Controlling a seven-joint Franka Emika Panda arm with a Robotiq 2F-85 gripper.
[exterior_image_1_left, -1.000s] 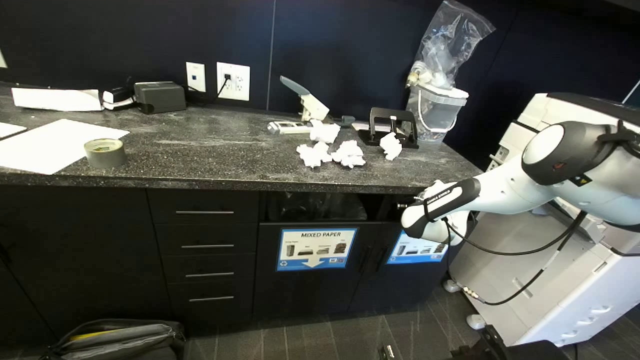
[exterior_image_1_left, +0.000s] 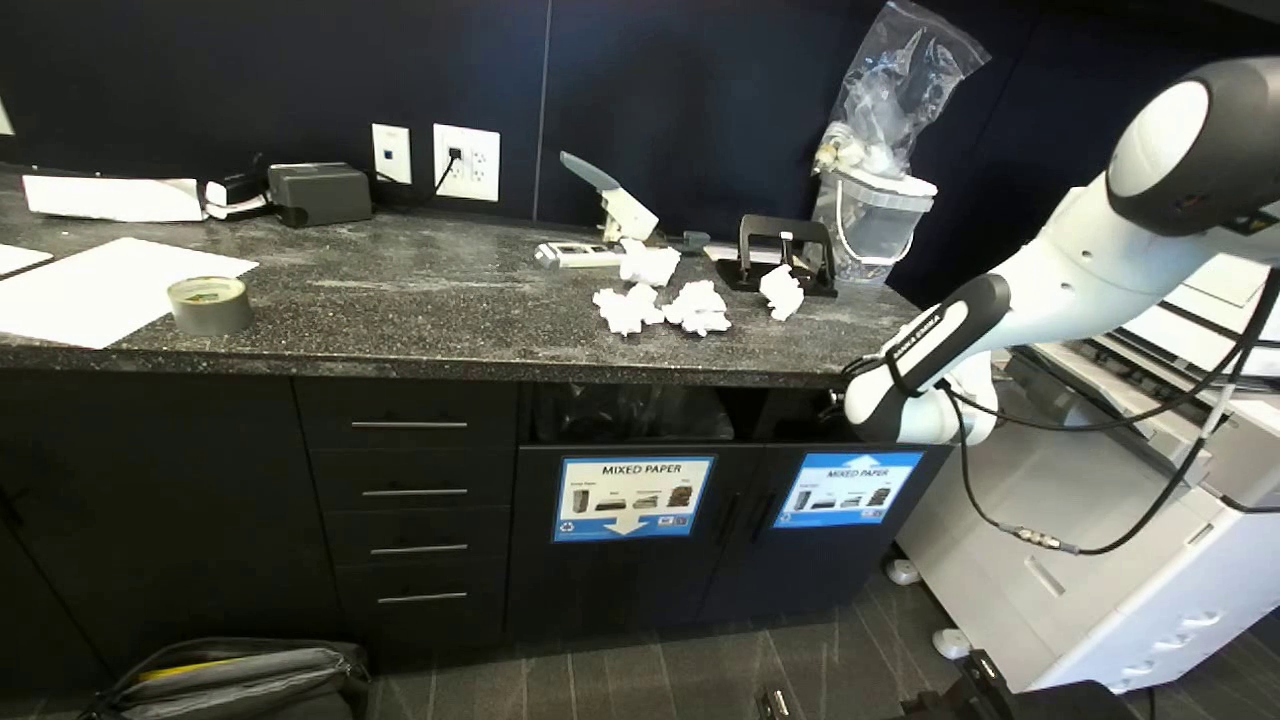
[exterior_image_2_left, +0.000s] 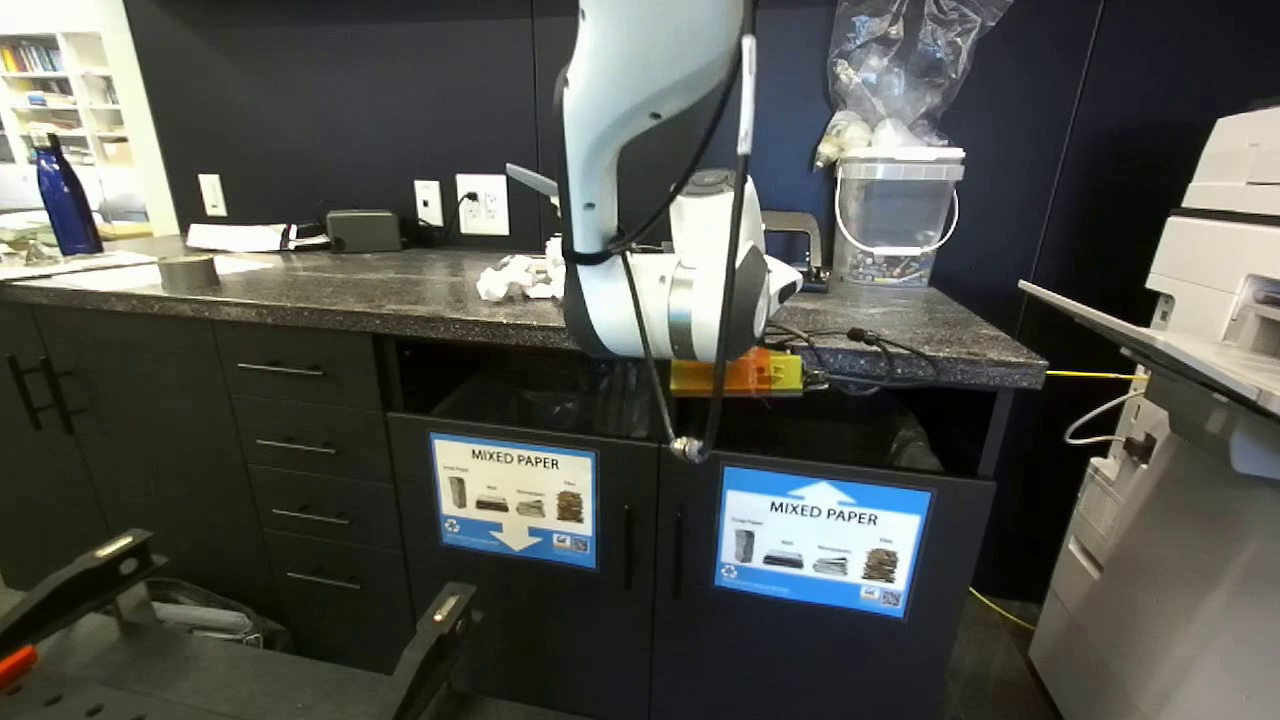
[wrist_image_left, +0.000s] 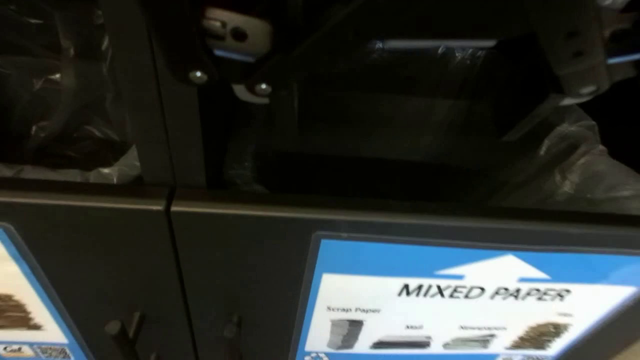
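Note:
My gripper stands open in the wrist view, its two fingers wide apart at the upper left and upper right, nothing between them. Behind and below them is the dark right-hand bin opening (wrist_image_left: 360, 174), with clear liner plastic (wrist_image_left: 579, 156) at its right. White crumpled paper balls lie on the counter: a pair in front (exterior_image_1_left: 626, 311) (exterior_image_1_left: 697, 308), one behind them (exterior_image_1_left: 648, 263) and one by the hole punch (exterior_image_1_left: 781, 293). In both exterior views the arm's wrist (exterior_image_1_left: 921, 390) hangs at the counter's front edge and hides the fingers.
The counter (exterior_image_1_left: 444, 324) bears a black hole punch (exterior_image_1_left: 786, 246), a clear bucket (exterior_image_1_left: 866, 222), a tape roll (exterior_image_1_left: 210, 306) and a stapler-like tool (exterior_image_1_left: 624, 214). A printer (exterior_image_2_left: 1212, 312) stands right of the cabinet. Mixed-paper signs (exterior_image_2_left: 825, 540) mark the bin doors.
In exterior view 1 the arm has risen, its wrist shifting up and right from in front of the right-hand sign, which now shows fully. The paper balls have stayed put.

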